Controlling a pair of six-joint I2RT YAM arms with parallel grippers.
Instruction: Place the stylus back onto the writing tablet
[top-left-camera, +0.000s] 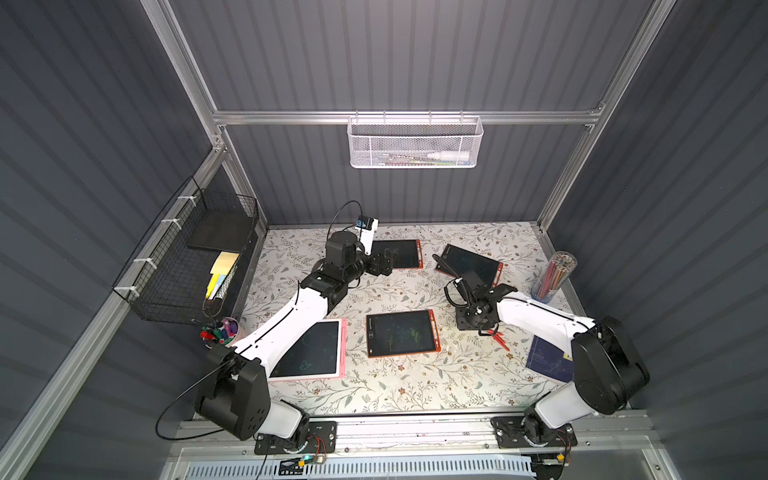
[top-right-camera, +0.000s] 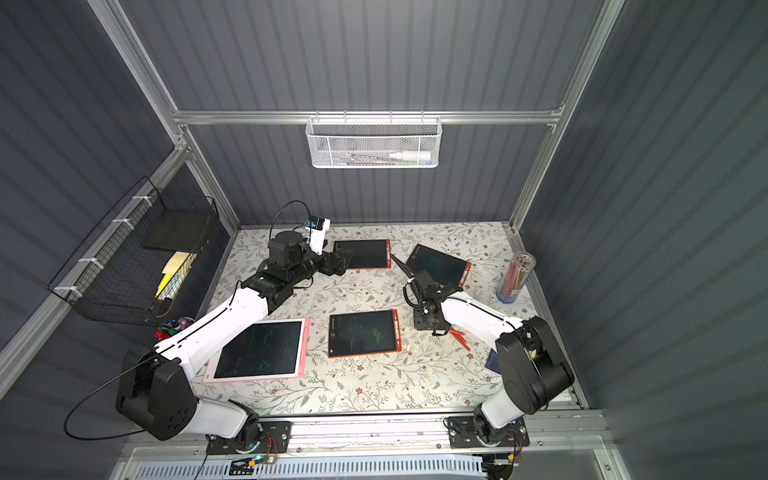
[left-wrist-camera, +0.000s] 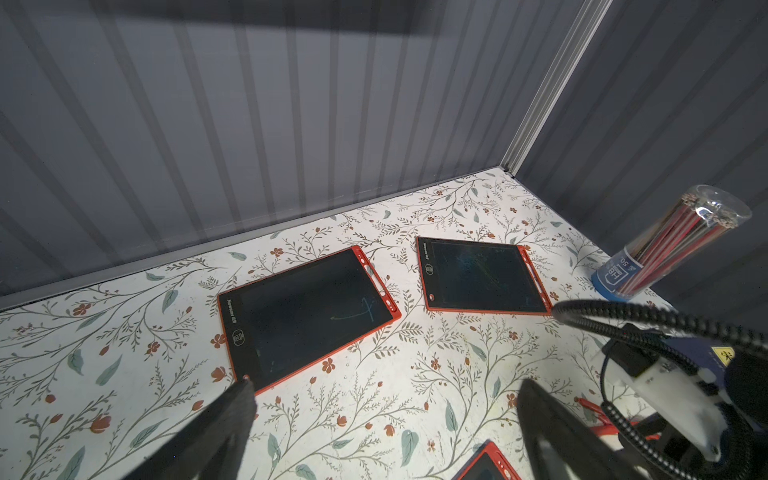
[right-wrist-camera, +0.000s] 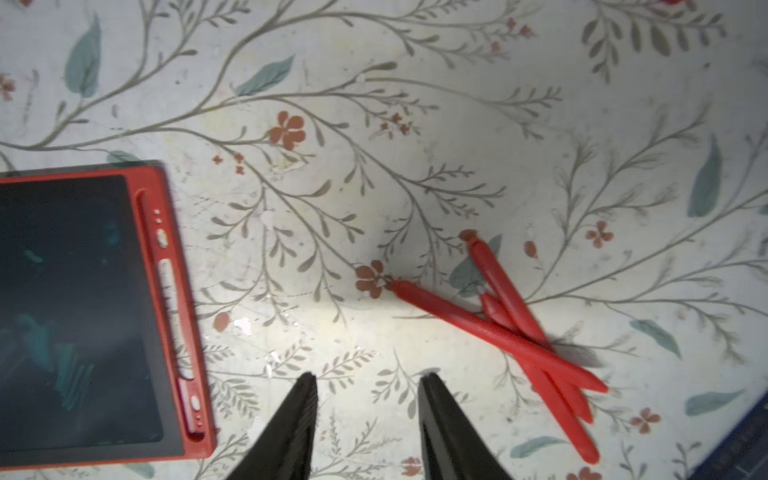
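Note:
Several red styluses lie crossed on the cloth in the right wrist view, among them a red stylus (right-wrist-camera: 448, 312) on top. To their left is the red-framed writing tablet (right-wrist-camera: 76, 312), with an empty slot along its right edge. My right gripper is part open above the cloth between tablet and styluses, nothing between its fingers. Its arm hides part of the styluses (top-left-camera: 499, 339) in the top left view. My left gripper stands open and empty above the table's left side.
More red-framed tablets (left-wrist-camera: 312, 312) lie toward the back. A pink-framed tablet (top-right-camera: 260, 349) lies front left. A clear jar of pencils (top-left-camera: 553, 277) stands at the right, with a dark blue item (top-left-camera: 549, 358) in front of it. The front middle cloth is free.

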